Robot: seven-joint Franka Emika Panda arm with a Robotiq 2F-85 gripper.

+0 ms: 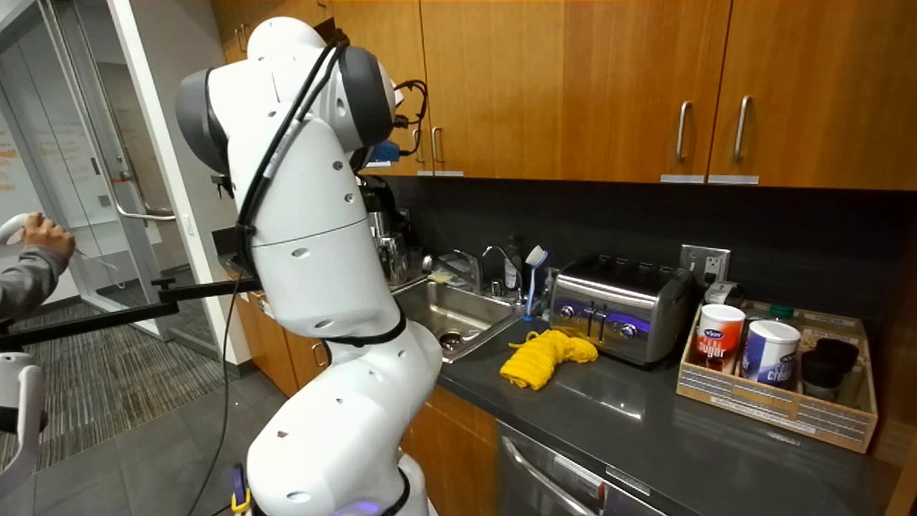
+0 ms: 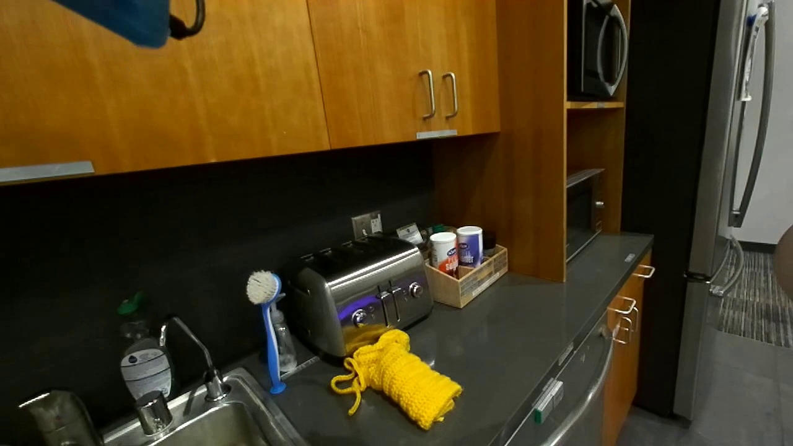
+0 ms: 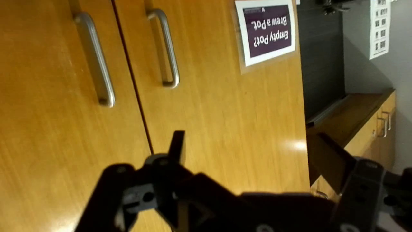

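Note:
In the wrist view my gripper stands open, its two dark fingers wide apart and nothing between them. Beyond it are wooden upper cabinet doors with two metal handles, a left one and a right one. The fingers appear clear of both handles, though exact distance cannot be told. In exterior view 1 the white arm rises in front of the sink and hides the gripper itself. A folded yellow knitted cloth lies on the counter before the silver toaster.
A cardboard box with a sugar canister and a creamer canister stands right of the toaster. The sink and a blue-handled brush are to the left. Open counter lies in front.

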